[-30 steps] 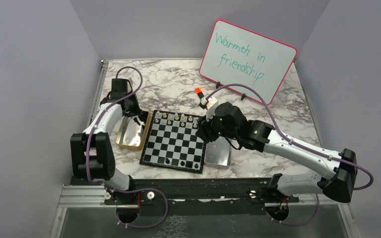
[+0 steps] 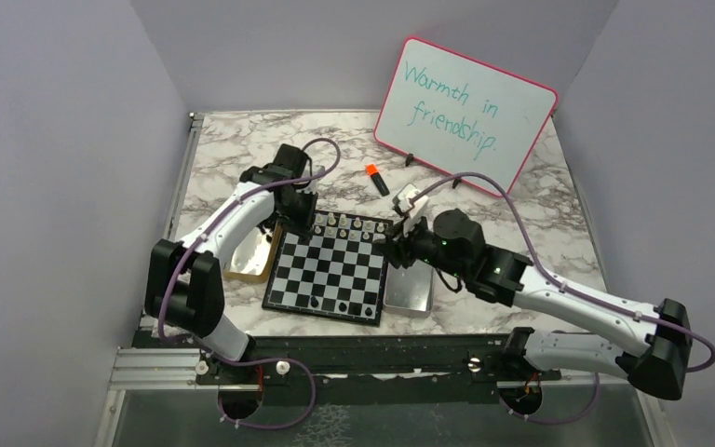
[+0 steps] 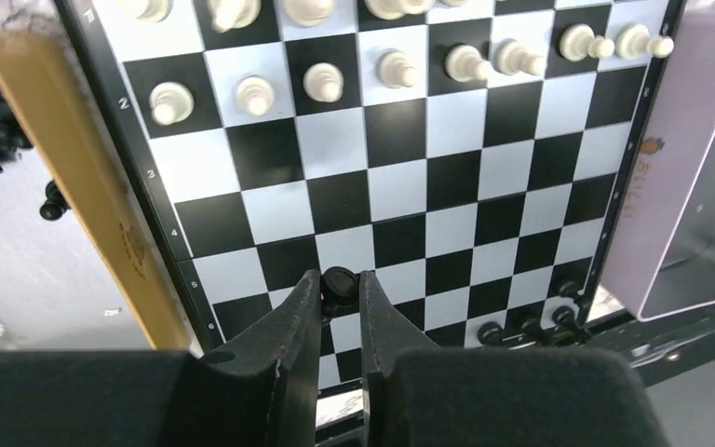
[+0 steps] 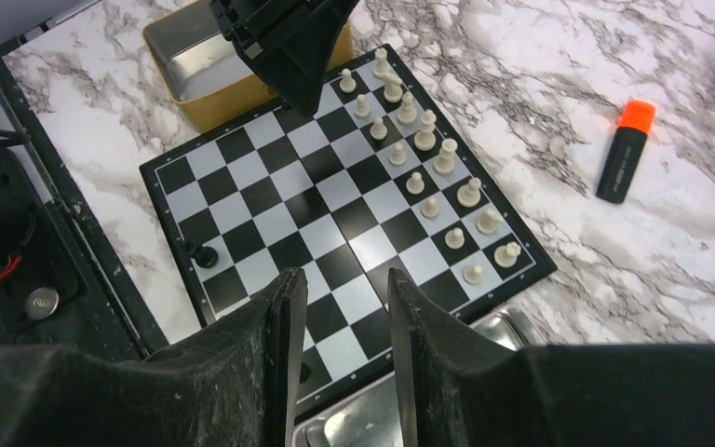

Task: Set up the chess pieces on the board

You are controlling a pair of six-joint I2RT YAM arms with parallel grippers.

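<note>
The chessboard point(image 2: 326, 270) lies mid-table, with white pieces point(image 4: 416, 183) filling the two rows along its far side. Several black pieces stand near the opposite edge, one of them a black piece point(image 4: 201, 253) seen in the right wrist view. Above the board, my left gripper is shut on a small black piece point(image 3: 340, 282), whose round top shows between the fingers; its kind cannot be told. My right gripper hangs open over the board's right side, nothing between its fingers.
Left of the board stands a gold-rimmed box point(image 3: 102, 177) holding more black pieces point(image 3: 53, 202). An empty metal tray point(image 2: 410, 290) sits on the right. A marker point(image 2: 378, 181) and a whiteboard point(image 2: 465, 112) are behind, with bare marble between.
My left gripper has moved right, from above the box to over the board's far left part. The right arm has shifted slightly to the right.
</note>
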